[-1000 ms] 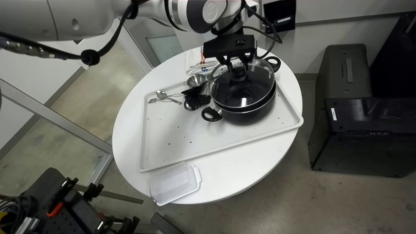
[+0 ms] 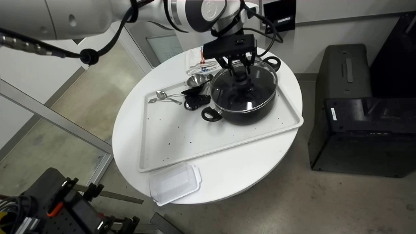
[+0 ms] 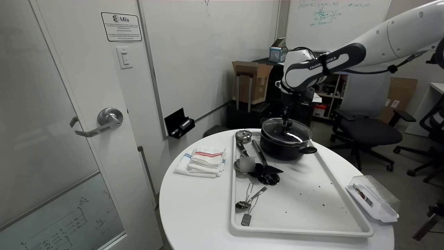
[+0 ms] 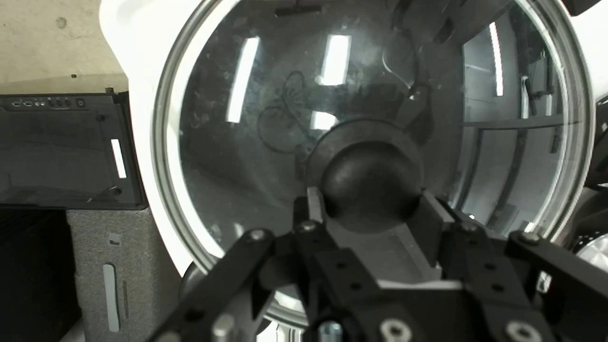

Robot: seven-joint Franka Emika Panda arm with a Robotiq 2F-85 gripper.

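A black pot with side handles stands at the far right of the white tray. Its glass lid lies over the opening, the rim lined up with the pot's in exterior view 1. My gripper is shut on the round black knob at the lid's centre, a finger on each side. Exterior view 2 shows the arm reaching down onto the lid, which looks level on the pot. Most of the pot's inside is dark behind the glass.
Black utensils and small metal spoons lie on the tray left of the pot. Folded towels rest on the table beside it. A clear plastic container sits at the table edge. The tray's front half is mostly bare.
The lid has come down and slightly toward the front with my gripper. A strip of the pot's front rim showed below the lid before; now the two rims meet.
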